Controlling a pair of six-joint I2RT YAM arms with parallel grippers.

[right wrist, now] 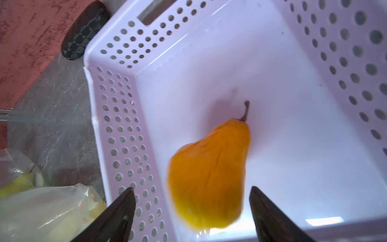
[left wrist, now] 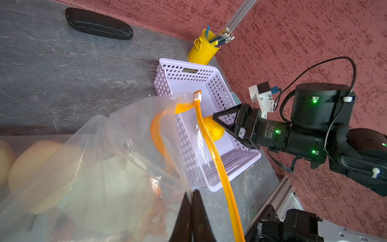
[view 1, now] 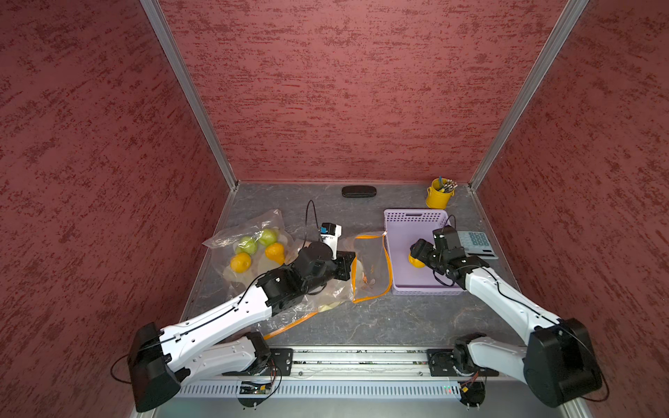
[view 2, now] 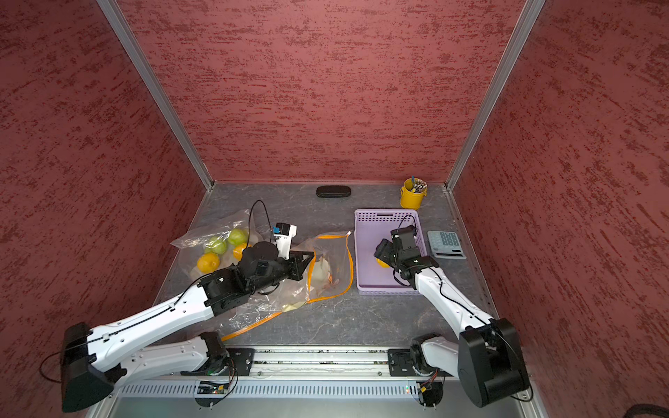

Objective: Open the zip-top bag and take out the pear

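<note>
An orange-yellow pear (right wrist: 211, 173) is in the lilac basket (right wrist: 100, 121), its stem pointing away from the fingers. My right gripper stands open over the basket, one finger on either side of the pear with gaps showing. Whether the pear rests fully on the basket floor is hard to tell. In the left wrist view, my left gripper is shut with a fold of the clear zip top bag (left wrist: 121, 121) pinched at its tips. The bag's orange zip edge (left wrist: 215, 155) hangs apart, so its mouth gapes toward the basket.
Inside the bag lie green fruit (view 1: 246, 245), a round orange fruit (view 1: 240, 262) and another orange-yellow one (view 1: 275, 252). A black case (view 1: 359, 191) and yellow bucket (view 1: 437, 198) stand at the back. A calculator (view 2: 446, 244) is right of the basket. The front table is clear.
</note>
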